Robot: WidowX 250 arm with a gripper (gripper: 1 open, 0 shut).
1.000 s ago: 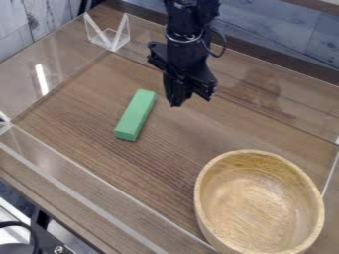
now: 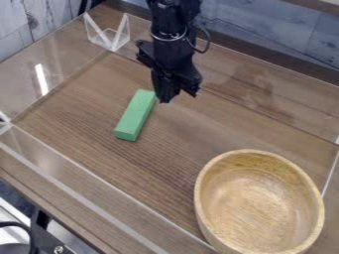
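Observation:
A green rectangular block [image 2: 134, 114] lies flat on the wooden surface at centre-left. My dark gripper [image 2: 162, 89] hangs from the top centre, above and a little to the right of the block, apart from it in the picture. Whether its fingers are open or shut is too small and dark to tell.
A large pale tan bowl [image 2: 259, 206] fills the lower right. The wooden surface [image 2: 119, 169] is bare in the middle and left apart from the green block. Walls run along the back, with white plastic pieces at the left edges and a dark cable at the bottom left.
My gripper has shifted slightly left and up compared with a second ago. The green block and the bowl have not moved.

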